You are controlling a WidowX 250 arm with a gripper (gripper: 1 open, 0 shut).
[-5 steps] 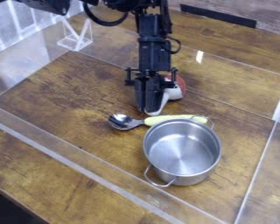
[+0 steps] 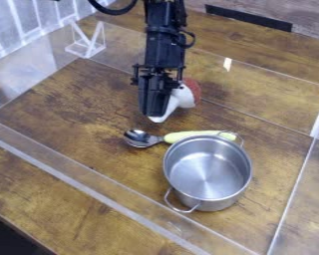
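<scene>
My black gripper [image 2: 159, 106] reaches down from the top centre of the camera view, its fingertips low over the table at a white object with a red part [image 2: 183, 98], which is partly hidden behind it. Whether the fingers are shut on that object is unclear. Just in front lies a metal spoon [image 2: 141, 137] with a long pale yellow handle [image 2: 197, 135]. A steel pot [image 2: 206, 174] with loop handles stands at the lower right.
The wooden table [image 2: 69, 120] is bare at the left. Clear low walls border the work area, and a white bracket [image 2: 87, 40] stands at the back left.
The gripper has moved left and slightly up over the last second. The white object appears to have shifted a little left too. The pot and spoon have stayed put.
</scene>
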